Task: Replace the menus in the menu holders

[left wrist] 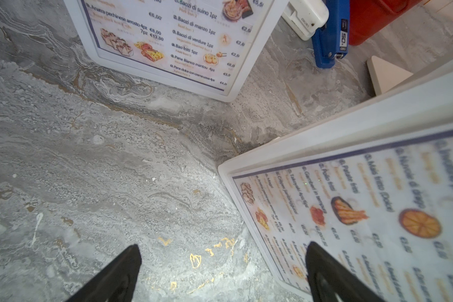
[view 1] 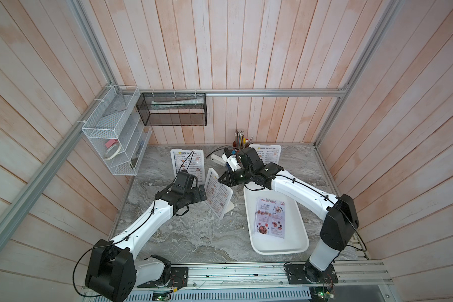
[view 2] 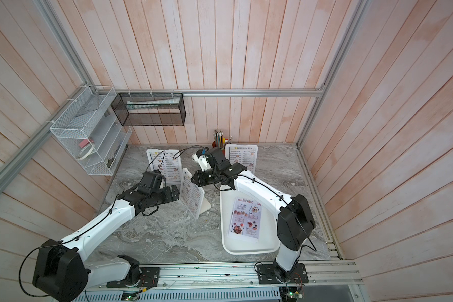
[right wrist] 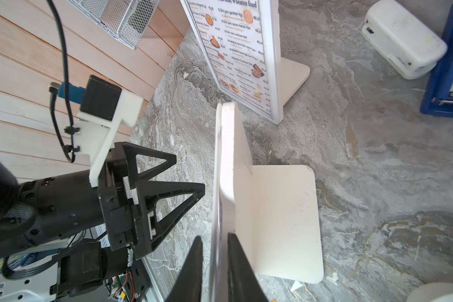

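Note:
A menu holder (view 1: 218,193) stands turned sideways mid-table, with a printed menu (left wrist: 347,216) in its frame and a flat white base (right wrist: 287,221). At its upper edge is my right gripper; one finger is on each side of that edge, part open, with a gap on the left side. Facing the menu side, my left gripper is open with nothing between its fingers. Two more holders with menus, a left one (view 1: 187,162) and a right one (view 2: 241,156), stand at the back. A special menu sheet (view 1: 270,217) lies in the white tray (view 1: 299,244).
A white stapler-like item (right wrist: 405,40) and a blue tool (right wrist: 448,65) lie behind the middle holder, near a pen cup (view 1: 240,140). A wire rack (view 1: 118,136) hangs at left, a black mesh basket (view 1: 172,118) at the back. The front left table is clear.

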